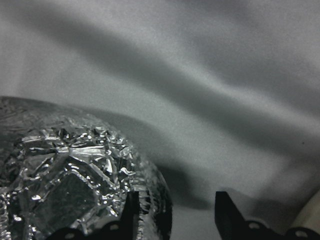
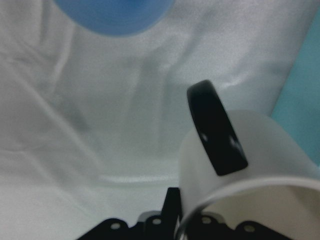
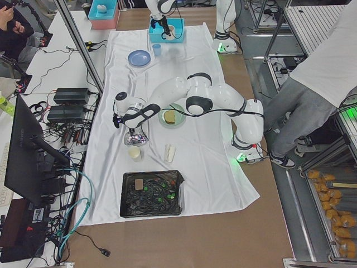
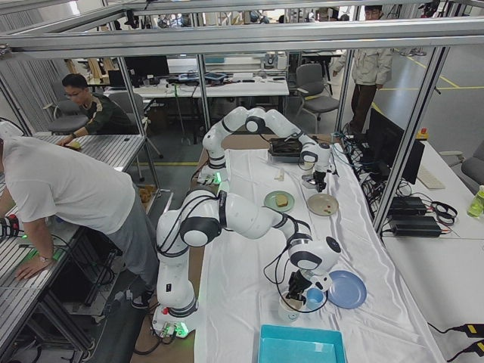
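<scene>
My left gripper stands open low over the white cloth, its left finger at the rim of a crinkled foil container (image 1: 65,190), seen also in the camera left view (image 3: 135,138). A pale cup (image 3: 134,152) sits just beside it. At the far end my right gripper is shut on the wall of a white mug (image 2: 235,160) with a black handle. A blue cup (image 2: 115,15) stands near it, and a turquoise tray (image 4: 301,344) lies alongside.
A green plate with food (image 3: 171,116), a blue plate (image 4: 347,291), a beige plate (image 4: 323,205) and a white wrapped item (image 3: 169,153) lie on the cloth. A black tray (image 3: 152,192) occupies the near end. The cloth's near right part is clear.
</scene>
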